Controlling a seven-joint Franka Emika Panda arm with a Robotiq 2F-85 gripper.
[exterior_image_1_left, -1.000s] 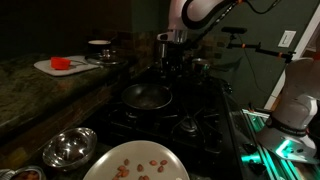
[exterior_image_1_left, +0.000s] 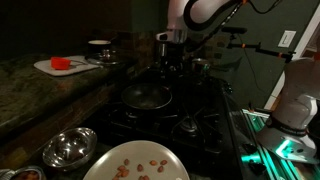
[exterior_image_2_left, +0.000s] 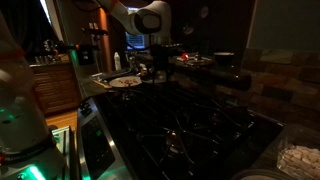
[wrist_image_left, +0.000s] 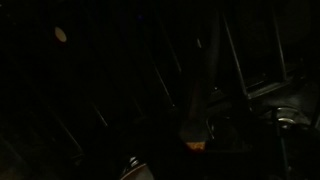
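Note:
My gripper (exterior_image_1_left: 173, 68) hangs over the back part of the black stove, below the arm's white link; it also shows in exterior view 2. Its fingers are lost against the dark background, so neither how far apart they stand nor anything between them can be made out. A black pan (exterior_image_1_left: 147, 96) sits on the stove, in front of and to the left of the gripper in exterior view 1. The wrist view is nearly black, with faint grate bars and a small orange-yellow patch (wrist_image_left: 196, 146) low in the middle.
A white plate with small reddish pieces (exterior_image_1_left: 115, 158) and a metal bowl (exterior_image_1_left: 70, 148) stand at the front in exterior view 1. On the raised ledge at left lies a white tray (exterior_image_1_left: 78, 68) with a red item (exterior_image_1_left: 61, 64). Burner grates cover the stove.
The arm's white link and the gripper have shifted only slightly in exterior view 1. The pan, plate and bowl stay where they were.

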